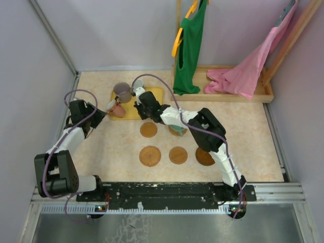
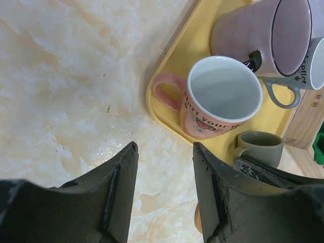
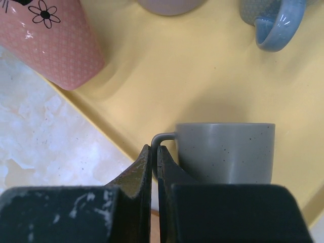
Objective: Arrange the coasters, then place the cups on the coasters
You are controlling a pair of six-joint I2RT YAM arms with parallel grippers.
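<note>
A grey cup [image 3: 225, 152] lies on its side on the yellow tray [image 3: 152, 71], with its thin handle toward my right gripper. That gripper is shut, and a narrow strip of the handle shows between its fingertips. In the left wrist view the same grey cup [image 2: 260, 147] touches the dark right fingers [image 2: 258, 174]. From above, my right gripper [image 1: 140, 116] reaches over the tray's front edge and the arm hides the cup. My left gripper is open and empty, left of the tray. Round brown coasters [image 1: 149, 129] lie in front of the tray.
Also on the tray are a pink cup [image 2: 202, 119], a mauve cup [image 2: 243, 33] and a blue-grey cup [image 2: 304, 71]. A green cup [image 1: 178, 129] sits partly under the right arm. Behind stands a wooden rack [image 1: 223, 97] with hanging clothes. The table's right side is clear.
</note>
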